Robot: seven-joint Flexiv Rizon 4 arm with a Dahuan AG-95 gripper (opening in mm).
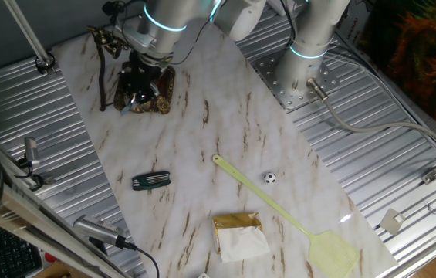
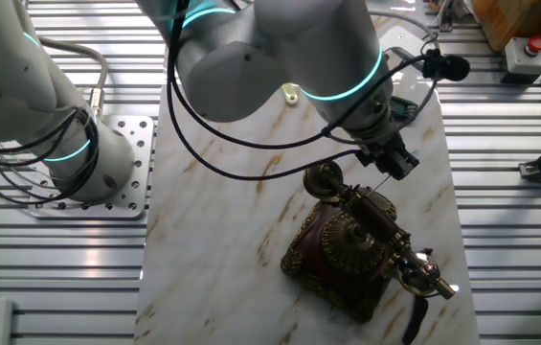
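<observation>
An antique-style telephone, dark red-brown with gold trim (image 2: 332, 259), stands on the marble-patterned table. Its handset (image 2: 375, 213) lies across the top in exterior view 2, with a brassy end jutting out past the base. My gripper (image 2: 393, 165) points down close by the handset's middle and far end; whether they touch is unclear. In exterior view 1 the dark gripper (image 1: 133, 94) covers much of the telephone (image 1: 163, 96). Its fingers blend into the dark parts there, so neither their opening nor anything between them can be made out.
A dark green multitool (image 1: 151, 181), a small black-and-white ball (image 1: 270, 177), a gold-and-white packet (image 1: 241, 238) and a pale yellow fly swatter (image 1: 333, 253) lie apart from the telephone. Bare tabletop (image 1: 194, 131) separates them from it.
</observation>
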